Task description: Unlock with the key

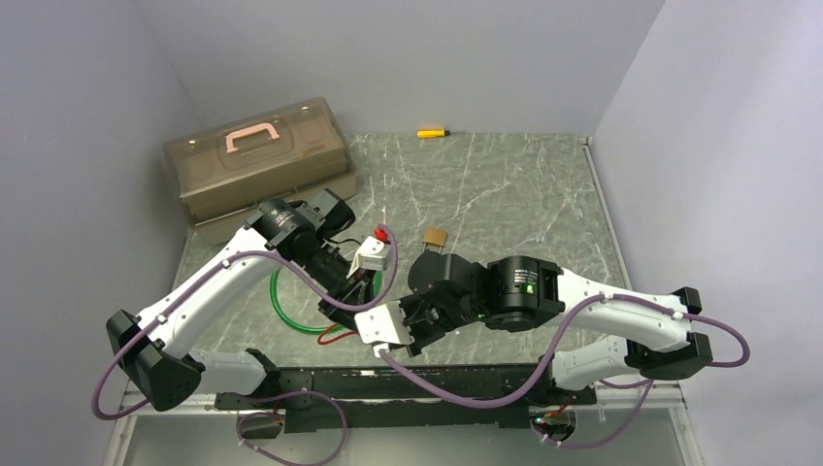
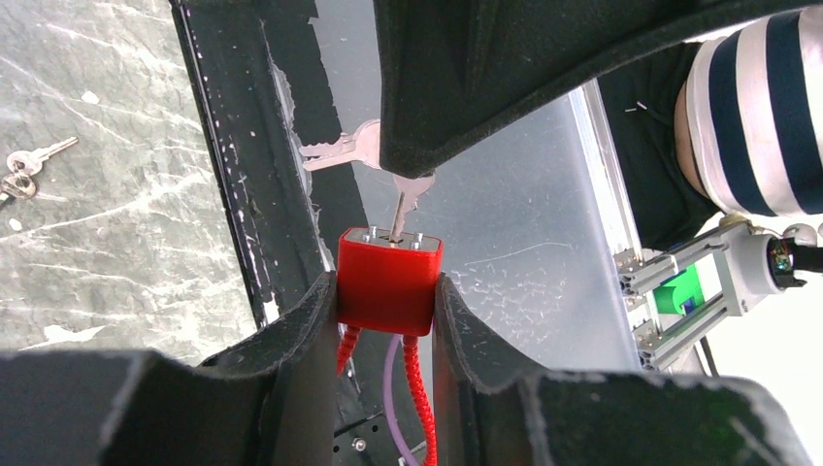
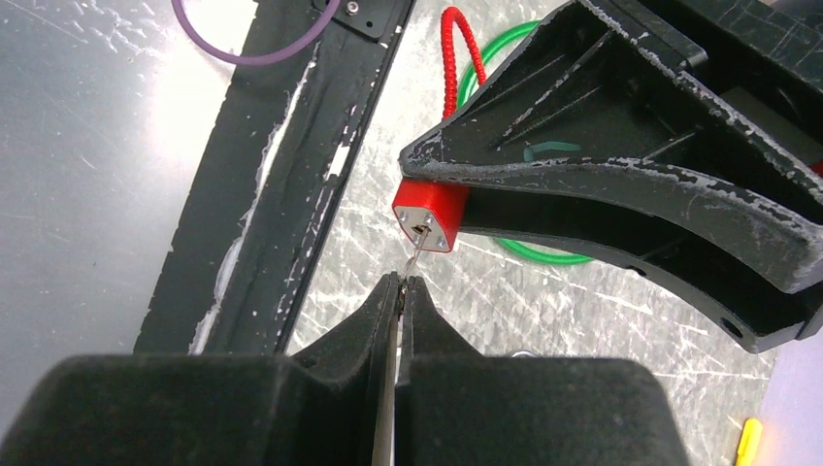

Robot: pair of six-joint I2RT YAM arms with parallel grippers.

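Observation:
In the left wrist view a red padlock (image 2: 386,286) with red cords sits between the fingertips of my left gripper, its keyhole face turned upward. A key (image 2: 408,194) stands in or at that keyhole, a second key (image 2: 340,150) beside it, both partly behind the other gripper's finger. In the right wrist view my right gripper is shut on the key, whose shaft reaches the keyhole of the red lock (image 3: 442,209). How deep it sits I cannot tell.
A tool box (image 1: 252,165) stands back left, a yellow screwdriver (image 1: 432,133) at the back, a brass padlock (image 1: 435,236) mid-table. A green ring (image 3: 524,250) and loose keys (image 2: 34,160) lie on the marble board. The back right is clear.

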